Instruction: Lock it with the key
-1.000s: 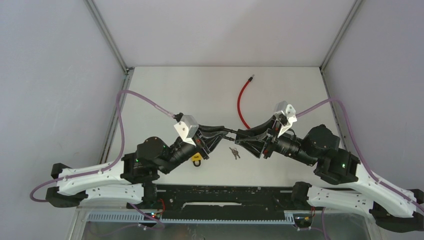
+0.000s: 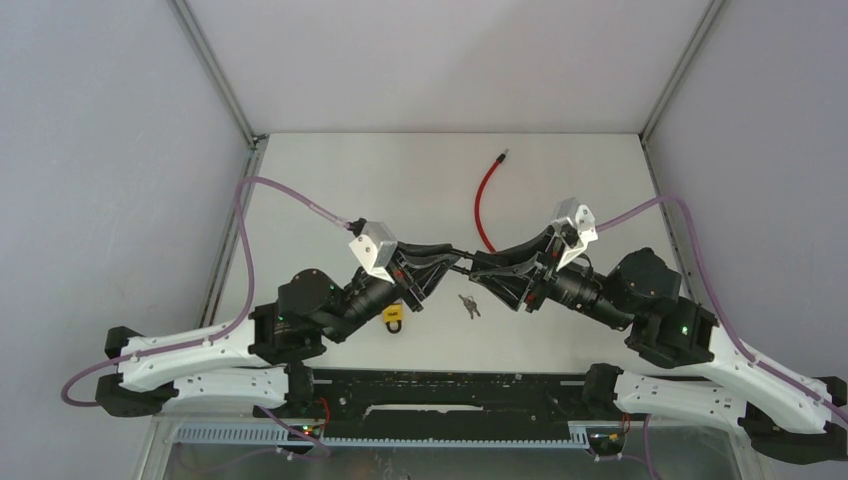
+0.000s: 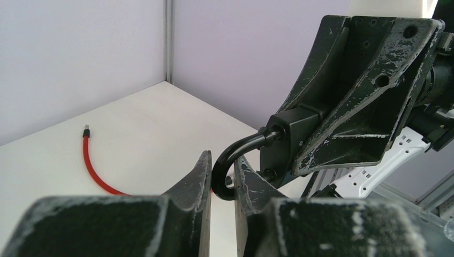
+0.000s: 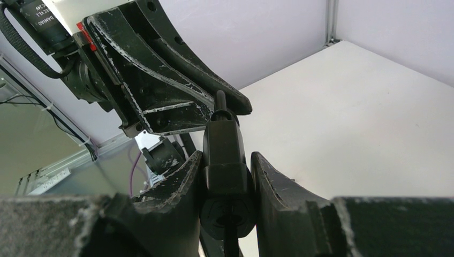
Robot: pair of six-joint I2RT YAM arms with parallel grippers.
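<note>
Between my two grippers is a black lock with a U-shaped shackle [image 3: 245, 147] and a black body [image 3: 292, 142]. In the left wrist view, my left gripper has its fingers [image 3: 202, 184] on either side of the shackle's bend. My right gripper is shut on the lock body [image 4: 225, 152], seen end-on in its wrist view. Both shackle legs meet the body; how deep they sit in it I cannot tell. From above, a yellow padlock [image 2: 393, 314] and small keys [image 2: 470, 306] lie on the table, below the raised grippers.
A red cable [image 2: 480, 205] curves across the back of the white table [image 2: 350, 170], partly hidden by the right gripper. Walls enclose both sides and the back. The rear left and rear right of the table are otherwise clear.
My left gripper has shifted slightly up and to the right in the top view, closer to the right gripper. The right gripper has barely moved. Padlock, keys and cable lie as before.
</note>
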